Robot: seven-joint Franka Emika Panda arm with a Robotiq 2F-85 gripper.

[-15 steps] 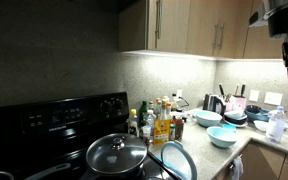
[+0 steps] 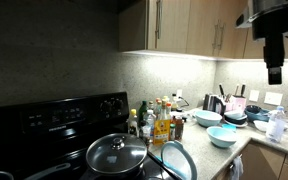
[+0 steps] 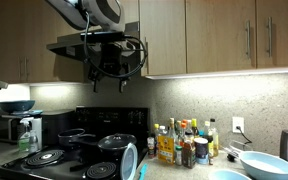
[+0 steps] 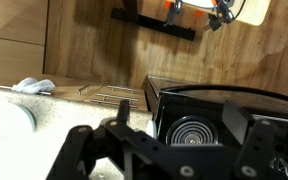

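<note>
High above the stove, my gripper (image 3: 108, 82) hangs with its fingers apart. In the wrist view the gripper is open, nothing between its fingers, with the counter's front edge and stove edge below. A lidded pan (image 2: 116, 154) sits on the stove, well below the arm; exterior view 2 shows the same lidded pan (image 3: 106, 142). Beside the pan, a pale blue round dish (image 2: 179, 159) stands tilted. Only part of the arm (image 2: 274, 55) enters exterior view 1, at the upper right.
Several bottles (image 2: 162, 122) stand against the backsplash right of the stove. Light blue bowls (image 3: 267, 165) rest on the right counter. Wall cabinets (image 3: 204, 38) run behind the arm. A white cloth (image 4: 32, 86) hangs near the counter edge; wooden floor (image 4: 89, 52) lies open beyond.
In exterior view 1 the arm has shifted left, bringing more of it into the picture. The pan, dish and bottles stand where they were.
</note>
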